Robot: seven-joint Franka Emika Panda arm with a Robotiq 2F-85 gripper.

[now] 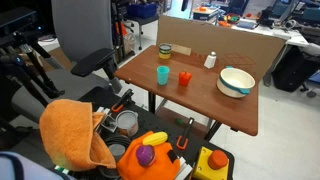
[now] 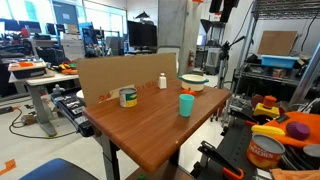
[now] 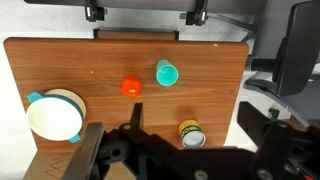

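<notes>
My gripper is open above the wooden table, its dark fingers wide apart at the bottom of the wrist view with nothing held between them. Below it, a teal cup [image 3: 167, 74] stands beside a small red-orange object [image 3: 131, 86]. The white bowl with teal handles [image 3: 55, 117] is at the left of that view, and a yellow-banded can [image 3: 191, 133] at lower right. A white bottle [image 1: 210, 60] stands near the back of the table in the first exterior view; I cannot make it out in the wrist view.
A cardboard panel [image 2: 150, 80] screens the table's back edge. In front of the table, clutter includes an orange cloth [image 1: 75, 133], a purple object [image 1: 146, 155] and a red-yellow item [image 1: 216, 160]. Bare tabletop [image 2: 148, 127] lies around the cup. An office chair [image 1: 85, 60] stands alongside.
</notes>
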